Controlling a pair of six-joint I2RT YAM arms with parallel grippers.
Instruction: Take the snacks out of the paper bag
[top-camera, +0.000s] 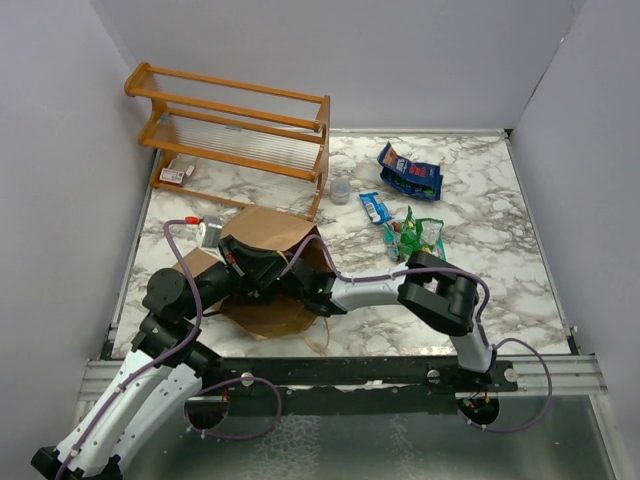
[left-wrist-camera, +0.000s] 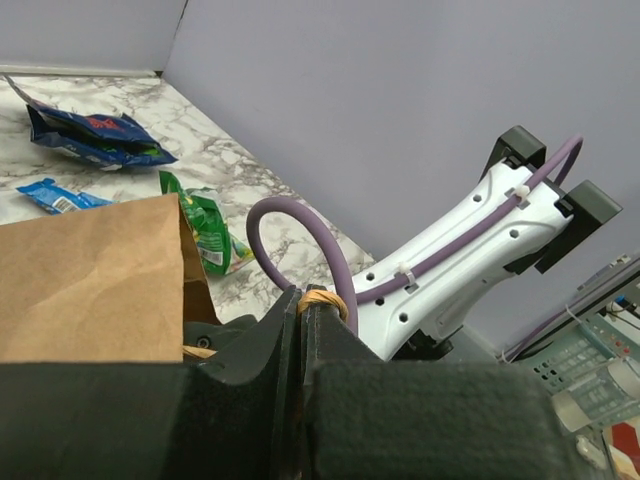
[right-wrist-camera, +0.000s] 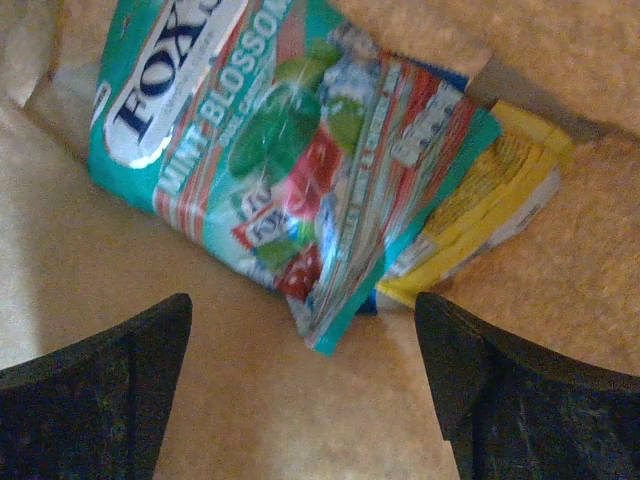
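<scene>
The brown paper bag (top-camera: 270, 320) lies at centre-left, mostly hidden under both arms. My left gripper is shut at the bag's top edge, near its twisted handle. My right gripper is open inside the bag, over a teal Fox's Mint Blossom candy bag (right-wrist-camera: 260, 160) with a yellow packet (right-wrist-camera: 480, 200) beneath it. Outside, on the marble to the right, lie a dark blue pack (top-camera: 410, 175), a small light blue packet (top-camera: 374, 207) and a green pack (top-camera: 413, 235).
A wooden rack (top-camera: 230, 135) stands at the back left, with a small clear cup (top-camera: 340, 192) beside it. Walls enclose the sides and back. The marble at the right front is largely clear, under the right arm.
</scene>
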